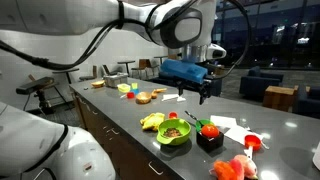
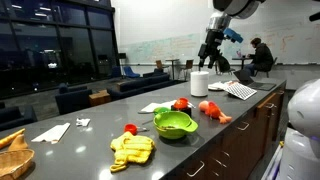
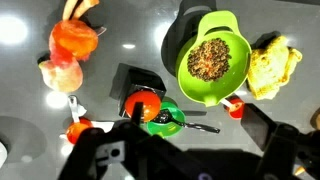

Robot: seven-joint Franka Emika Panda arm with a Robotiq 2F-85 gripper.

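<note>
My gripper (image 1: 205,92) hangs in the air above the counter, pointing down and clear of everything. In the wrist view its fingers stand wide apart, so the gripper is open and empty. Below it lie a green pan-shaped bowl (image 3: 236,72) with brown, grainy contents (image 3: 209,60), and a black box (image 3: 124,84) with a red round object (image 3: 142,104) on top. Touching or close to the box is a green dish (image 3: 165,118), with a dark utensil (image 3: 190,126) lying across it. A crumpled yellow cloth (image 3: 273,68) sits beside the bowl.
An orange-red plush toy (image 3: 72,40) lies past the box, with a red item (image 3: 77,132) nearby. A small red cup (image 3: 235,110) stands by the bowl. White papers (image 2: 52,133) and a basket (image 2: 14,163) are farther along. Much counter between is bare.
</note>
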